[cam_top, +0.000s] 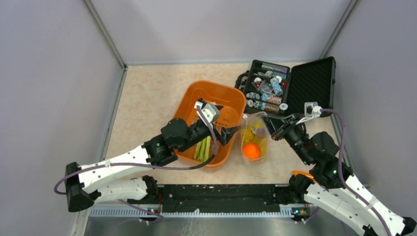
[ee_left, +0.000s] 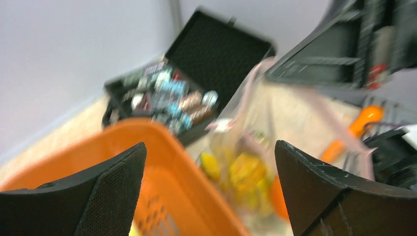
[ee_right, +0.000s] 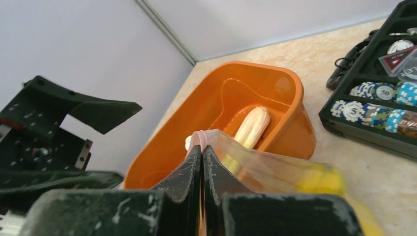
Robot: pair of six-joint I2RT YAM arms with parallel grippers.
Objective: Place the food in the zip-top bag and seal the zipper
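The clear zip bag (cam_top: 244, 153) stands with its mouth up, holding an orange round food (cam_top: 252, 151), yellow pieces (ee_left: 247, 171) and a small pinkish-brown item (ee_left: 254, 143). My right gripper is shut on the bag's rim, whose film (ee_right: 209, 135) shows at its fingertips. Wide open and empty, my left gripper (cam_top: 231, 118) hovers over the right side of the orange basket (cam_top: 199, 87). Inside that basket lies a long pale-green vegetable (ee_right: 253, 125), partly hidden by the left arm in the top view. The left wrist view is blurred.
Behind the bag, an open black case (cam_top: 268, 83) of poker chips takes up the back right. An orange-handled tool (ee_left: 366, 118) lies near the right arm's base. The table left of the basket (cam_top: 142, 108) is bare.
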